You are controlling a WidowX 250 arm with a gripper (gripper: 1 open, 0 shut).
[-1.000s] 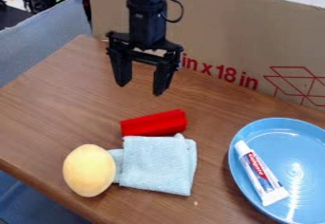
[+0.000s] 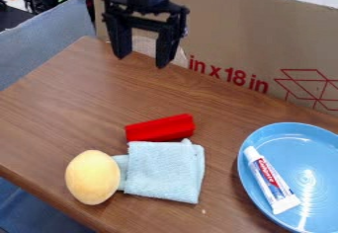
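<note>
My black gripper (image 2: pixel 142 43) hangs high over the back of the wooden table, in front of the cardboard, its two fingers apart with nothing between them. Below it, a long red block (image 2: pixel 158 128) lies on the table. A light blue cloth (image 2: pixel 162 173) is spread just in front of it, with a pale yellow rounded object (image 2: pixel 93 178) at its left. On the right, a blue plate (image 2: pixel 314 163) holds a white toothpaste tube (image 2: pixel 270 180).
A cardboard sheet (image 2: pixel 244 39) printed in red stands along the back of the table (image 2: pixel 66 109). The left and middle-back of the tabletop are clear.
My gripper has moved upward and slightly toward the back, away from the red block. The objects on the table have not moved.
</note>
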